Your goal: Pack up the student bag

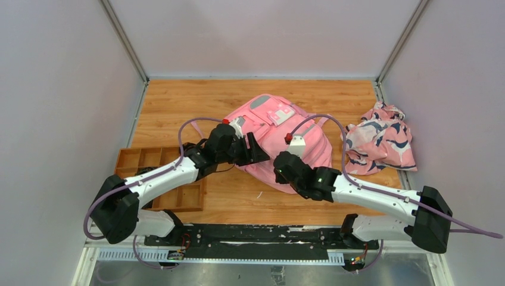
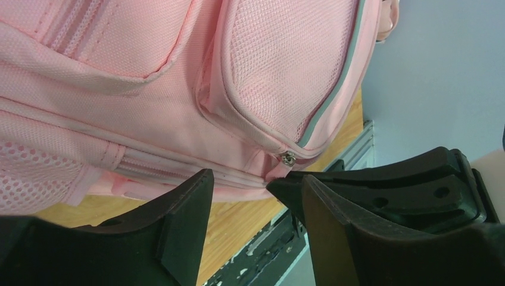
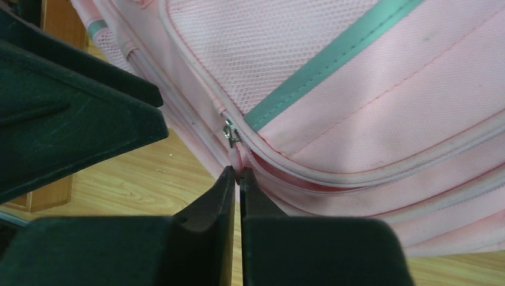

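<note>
The pink student bag [image 1: 274, 128] lies on the wooden table, its grey trim and panels showing. In the right wrist view, the bag's small metal zipper slider [image 3: 231, 133] has a pink pull tab [image 3: 235, 159]. My right gripper has its fingertips together on that tab. My left gripper is open over the bag's lower edge, with space between its fingers and nothing held. The other arm's dark fingers [image 2: 381, 185] reach in at the right of the left wrist view, by the zipper slider [image 2: 288, 158]. Whether the bag's pockets hold anything is hidden.
A wooden tray with compartments [image 1: 189, 202], holding some dark items, stands at the left, partly under my left arm. A patterned pink and navy cloth item [image 1: 381, 140] lies at the right. Bare table shows behind the bag and in front of it.
</note>
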